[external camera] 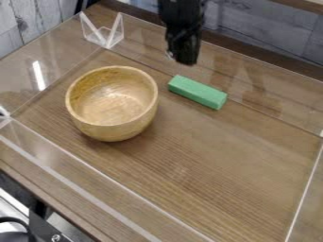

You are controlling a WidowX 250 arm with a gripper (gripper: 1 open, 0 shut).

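A black gripper (182,51) hangs at the top centre of the camera view, raised above the table with its fingers close together and nothing visible between them. Below it and slightly right, a green block (197,92) lies flat on the wooden table, apart from the gripper. Left of the block is a large tan bowl (111,77), empty.
A clear plastic item (104,32) sits at the back left. The front and right of the table (214,180) are bare wood. The table's edges show at left and far right.
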